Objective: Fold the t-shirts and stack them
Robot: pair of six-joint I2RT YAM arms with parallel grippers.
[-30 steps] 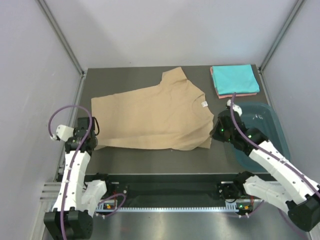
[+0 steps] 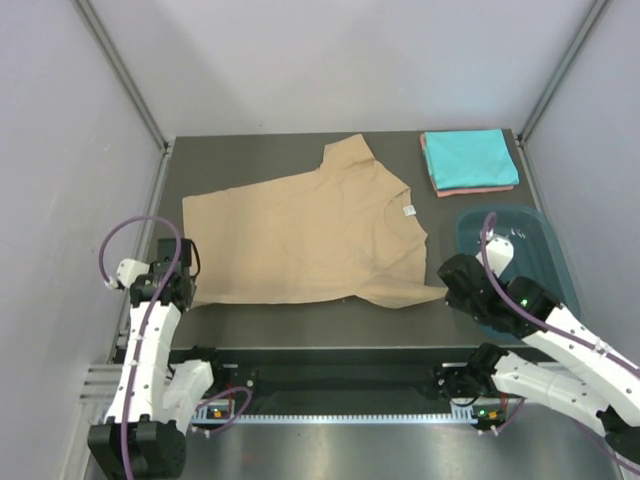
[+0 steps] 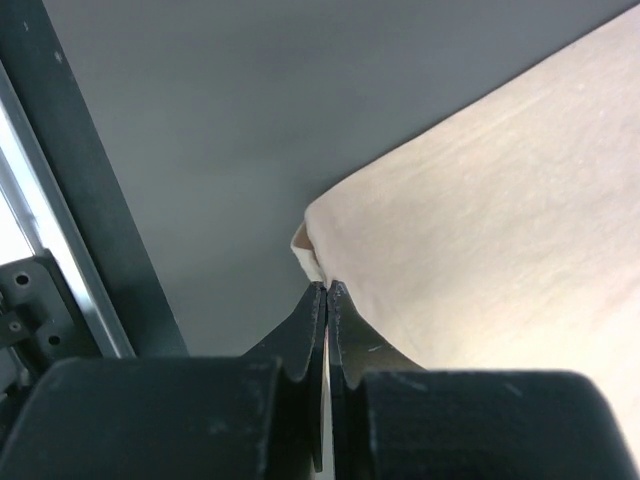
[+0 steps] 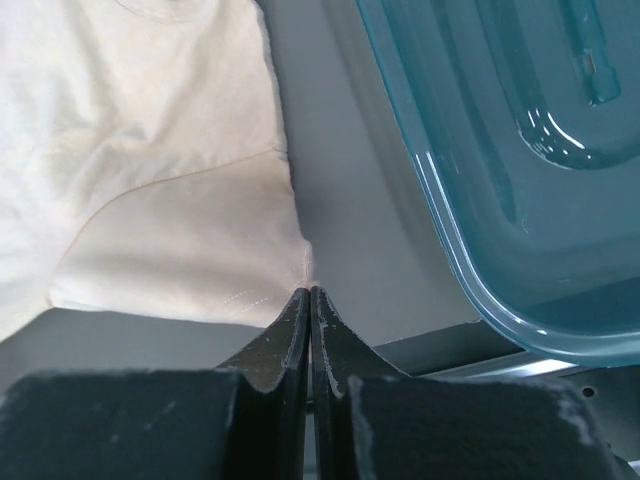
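A tan t-shirt point(image 2: 300, 240) lies spread over the dark table, its collar with a white label towards the right and one sleeve pointing to the back. My left gripper is shut on the shirt's hem at the front left corner; a small fold of cloth stands beside the fingertips. At the front right, the tip of the other sleeve point(image 4: 200, 250) is pinched at the fingertips of my right gripper, which is shut. Folded t-shirts, turquoise point(image 2: 468, 158) over pink point(image 2: 474, 190), form a stack at the back right.
A teal plastic bin point(image 2: 545, 250) stands at the right, partly under my right arm and close beside that gripper in the right wrist view. Bare table point(image 2: 300, 325) runs along the front edge. Walls enclose the back and both sides.
My right gripper has come forward and outward to the right, drawing the near sleeve out with it. The left gripper has come slightly forward, and the shirt's front edge lies a little nearer.
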